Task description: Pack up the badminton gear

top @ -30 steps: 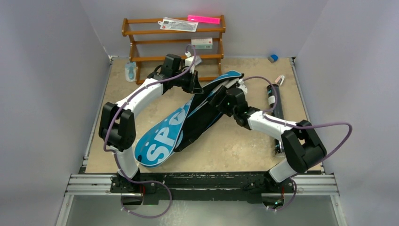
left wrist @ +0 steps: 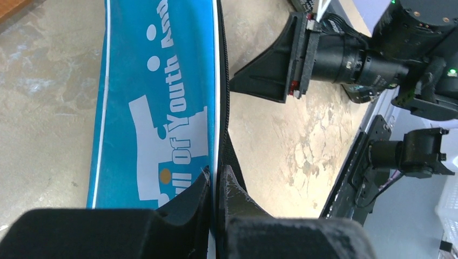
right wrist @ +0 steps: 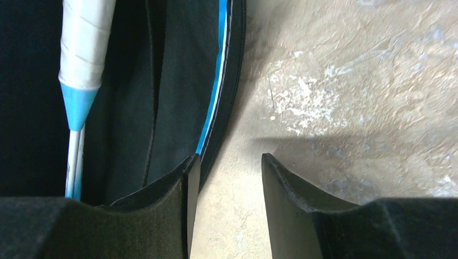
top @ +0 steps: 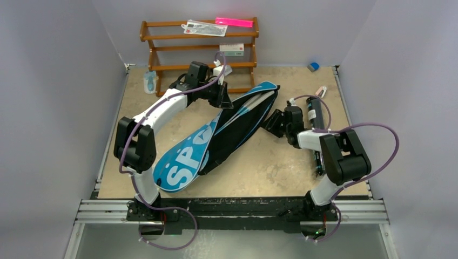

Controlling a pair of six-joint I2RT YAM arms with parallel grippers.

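Observation:
A blue and black racket bag (top: pixel 189 156) lies diagonally across the table, its zip side gaping. Inside rests a racket, its white-wrapped handle (right wrist: pixel 86 43) and shaft showing against the black lining (right wrist: pixel 178 91). My left gripper is shut on the edge of the bag's blue flap (left wrist: pixel 156 108), holding it up. My right gripper (top: pixel 265 127) stands part open beside the bag's right edge. In the right wrist view its left finger (right wrist: pixel 178 194) is close to the bag's zip edge (right wrist: pixel 227 91); only bare table shows between the fingers.
A dark tube (top: pixel 312 110) lies along the right side, partly under the right arm. At the back stands a wooden rack (top: pixel 156 68) holding packets and a box. A small blue block (top: pixel 313 67) sits back right. The table's front middle is clear.
My right gripper has moved right, from over the bag's opening to just outside its right edge. The left arm has kept its place, and the bag has barely shifted.

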